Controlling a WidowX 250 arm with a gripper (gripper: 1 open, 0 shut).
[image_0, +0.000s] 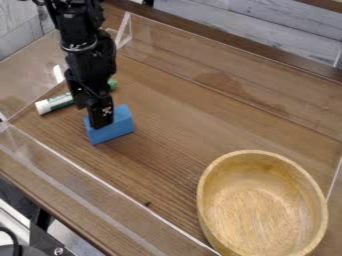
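My gripper (98, 112) is lowered at the upper left, open, its dark fingers right at a blue block (112, 127) on the wooden table (187, 90); whether they touch it I cannot tell. A green-and-white cylindrical item (55, 103) lies just left of the gripper, partly hidden behind it.
A large pale yellow bowl (261, 165) fills the lower right of the table. The middle and upper right of the table are clear. A raised edge runs along the left and back.
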